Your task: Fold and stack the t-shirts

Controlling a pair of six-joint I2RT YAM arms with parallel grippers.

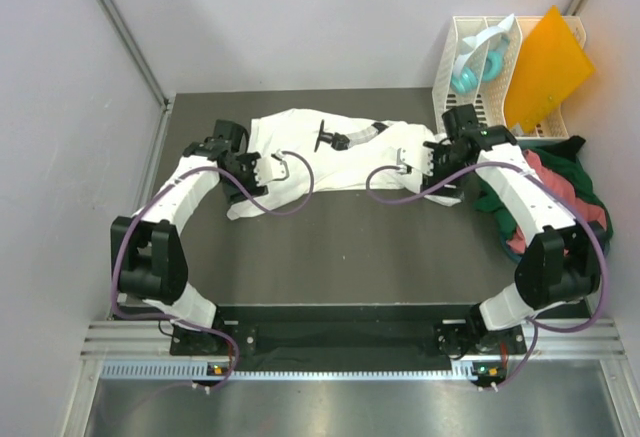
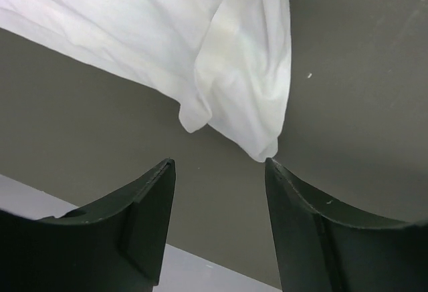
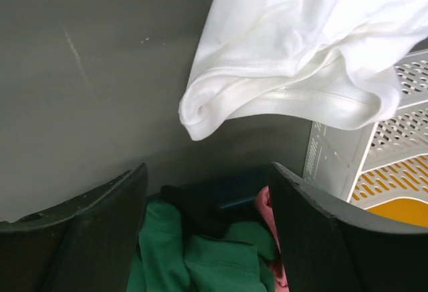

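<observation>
The white t-shirt [image 1: 345,157] lies stretched across the back of the table, a dark print [image 1: 345,137] showing near its middle. Over its left end hovers my left gripper [image 1: 262,182]; in the left wrist view its fingers [image 2: 150,205] stand wide apart. A folded corner of the shirt [image 2: 251,105] lies beyond them, clear of the tips. My right gripper [image 1: 432,165] is above the shirt's right end. In the right wrist view, its fingers [image 3: 311,215] are apart and empty, with the shirt's rumpled hem [image 3: 267,95] beyond the tips.
At the right, a bin holds green [image 1: 575,172] and pink cloth [image 1: 565,192]. Behind it stands a white rack [image 1: 445,87] with headphones [image 1: 480,62] and an orange panel [image 1: 550,67]. The table's front and middle [image 1: 340,247] are bare.
</observation>
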